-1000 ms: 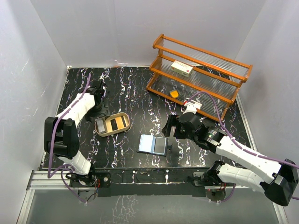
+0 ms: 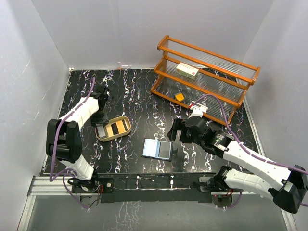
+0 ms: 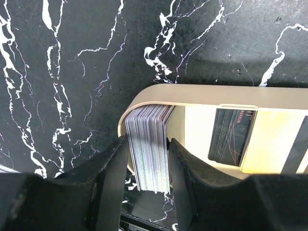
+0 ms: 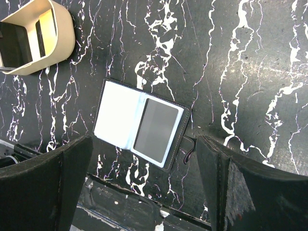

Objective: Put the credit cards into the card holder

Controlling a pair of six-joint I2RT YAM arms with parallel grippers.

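A beige box [image 2: 120, 135] with cards stands at the left. In the left wrist view, a stack of striped-edge cards [image 3: 147, 147] fills its end compartment, with dark [image 3: 228, 137] and yellow cards beside it. My left gripper reaches down onto the stack, a finger on each side; whether it grips cannot be told. The open card holder [image 4: 131, 120], with white sleeves and a grey window, lies flat at front centre. My right gripper is open above the table near it, nothing between its fingers.
A wooden rack [image 2: 207, 85] with a small box [image 2: 186, 70] and a yellow object [image 2: 179, 96] stands at the back right. The table between beige box and rack is clear.
My left gripper has moved down onto the cards, and the beige box has shifted slightly left. The right arm has not moved.
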